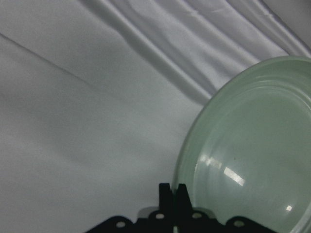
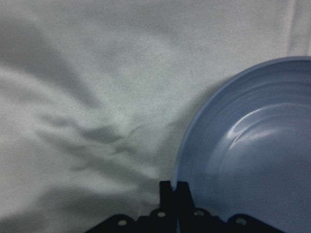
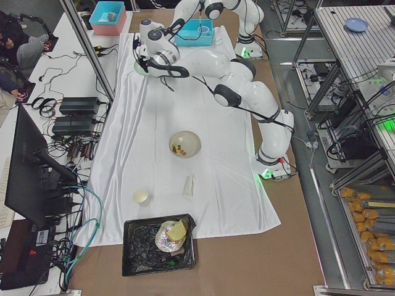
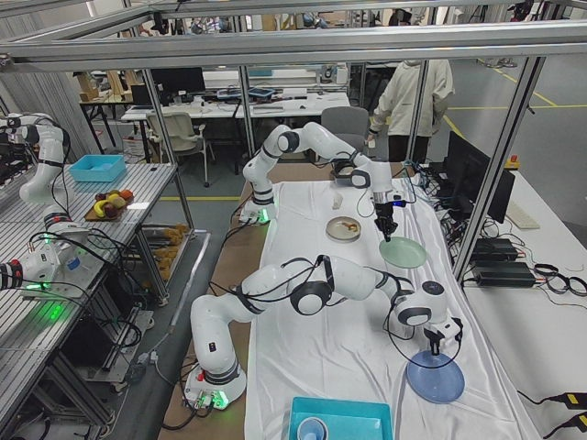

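A green plate (image 1: 252,141) fills the right of the left wrist view, with my left gripper at its left rim, fingers together; whether the rim is between them is unclear. In the camera right view it lies on the white cloth under that gripper. My right gripper is likewise at the left rim of a blue plate (image 2: 257,160), fingertips close together at the edge; whether they grip it is unclear. That plate lies nearer in the camera right view.
A beige plate with food (image 3: 190,142), a cream cup (image 3: 140,196) and a black tray (image 3: 142,262) with foil and sponge share the table. A turquoise bin (image 4: 367,417) stands at the near end. Monitors and cables line one side.
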